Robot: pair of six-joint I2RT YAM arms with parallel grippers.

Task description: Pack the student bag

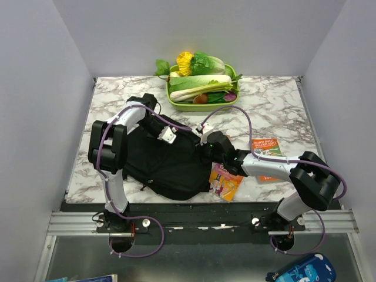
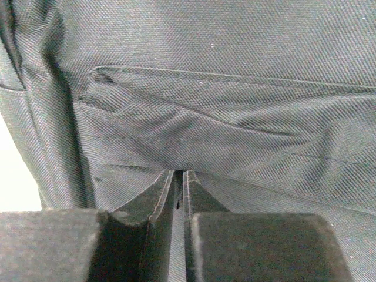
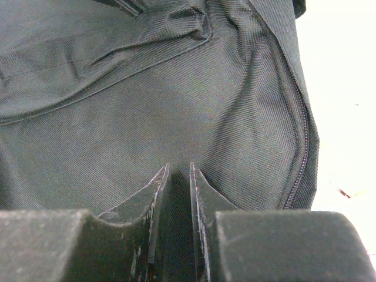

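A black fabric bag [image 1: 166, 178] lies flat on the marble table, with folds and a zipped edge [image 3: 299, 147]. My left gripper is over the bag's upper part, low on a folded seam of cloth; its fingertips sit close together, and whether cloth is between them cannot be told. My right gripper is at the bag's right side, low over plain fabric beside the zip, fingertips a narrow gap apart; whether it holds cloth is unclear.
A green basket of vegetables [image 1: 201, 104] stands at the back. Colourful books [image 1: 225, 187] [image 1: 265, 145] lie to the right of the bag. A blue pouch [image 1: 302, 269] is at the bottom right, off the table. Table space is clear at the back right.
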